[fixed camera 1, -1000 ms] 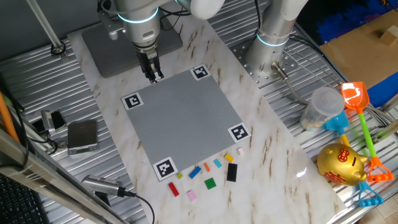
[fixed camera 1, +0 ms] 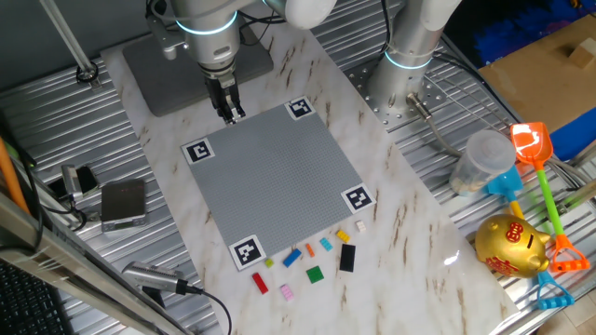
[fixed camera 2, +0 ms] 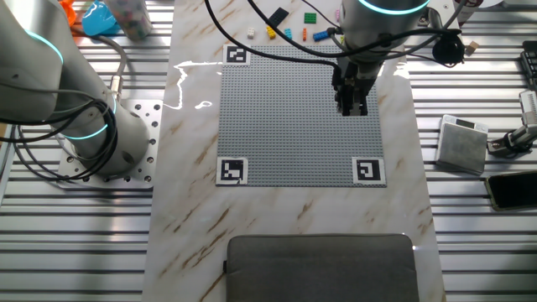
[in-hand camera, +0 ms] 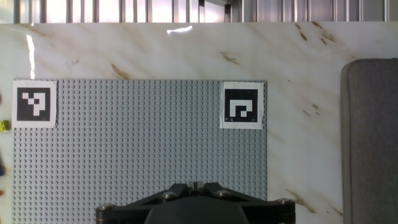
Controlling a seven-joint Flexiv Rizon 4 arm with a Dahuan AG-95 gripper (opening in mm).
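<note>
My gripper hangs above the grey studded baseplate, near its back edge in exterior view 1. In the wrist view the fingertips of the gripper meet, and nothing shows between them. Square black-and-white markers sit at the baseplate's corners. Beyond its front edge, loose bricks lie on the marble table: a red brick, a pink brick, a blue brick, a green brick, a black brick, a yellow brick, a white brick and several other small ones.
The baseplate carries no bricks. A grey pad lies on the table by the end away from the bricks. Off to the side stand a clear jar, a gold piggy bank and toy shovels. Cables hang around the arm.
</note>
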